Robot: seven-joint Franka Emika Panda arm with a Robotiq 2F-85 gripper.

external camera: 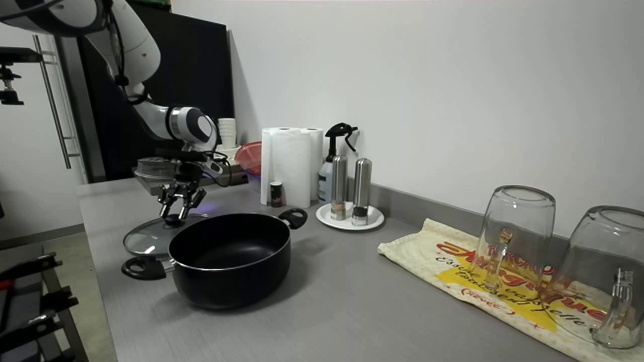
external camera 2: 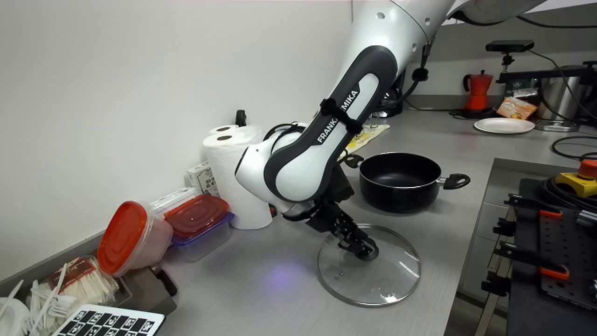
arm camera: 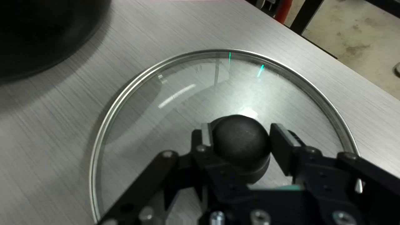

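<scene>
A round glass lid [arm camera: 150, 123] with a metal rim lies flat on the grey counter, its black knob [arm camera: 240, 140] facing up. My gripper is over it from above, one finger on each side of the knob. Little or no space shows between knob and fingers; whether they press on it cannot be told. In the second exterior view the lid [external camera 2: 386, 280] rests on the counter, beside a black two-handled pot [external camera 2: 400, 193]. That pot [external camera: 241, 271] stands uncovered and looks empty in the first exterior view.
Paper towel rolls [external camera: 293, 166], a spray bottle [external camera: 326, 178] and two grinders on a white plate [external camera: 377, 218] stand along the wall. Two upturned glass mugs [external camera: 516, 241] rest on a cloth [external camera: 410, 247]. Lidded plastic tubs [external camera 2: 134, 238] sit behind the arm.
</scene>
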